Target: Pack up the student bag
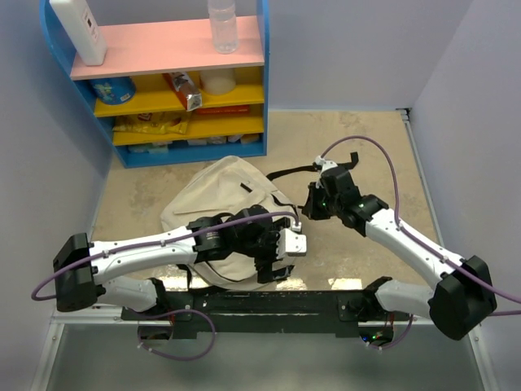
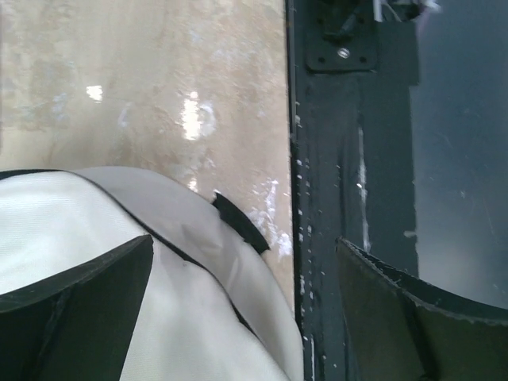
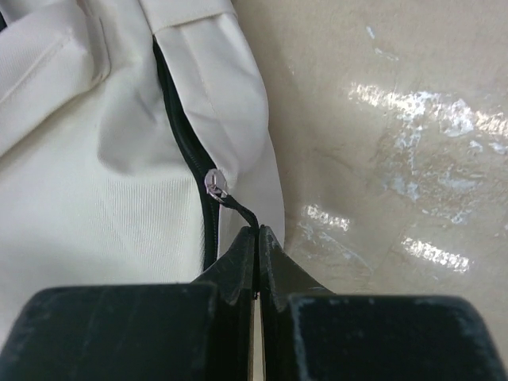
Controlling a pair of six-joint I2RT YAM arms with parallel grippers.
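The cream student bag [image 1: 203,183] lies on the floor, zipper up. In the right wrist view my right gripper is shut on the black cord of the zipper pull [image 3: 216,182], beside the black zipper [image 3: 190,143] along the bag's edge. My left gripper hangs over the bag's near edge, open with nothing between its fingers; its white fabric [image 2: 71,238] and grey side show beneath.
A blue shelf unit [image 1: 167,65] with yellow shelves, bottles and packets stands at the back left. Bare floor [image 1: 366,138] lies right of the bag. A dark rail [image 1: 326,305] runs along the front edge.
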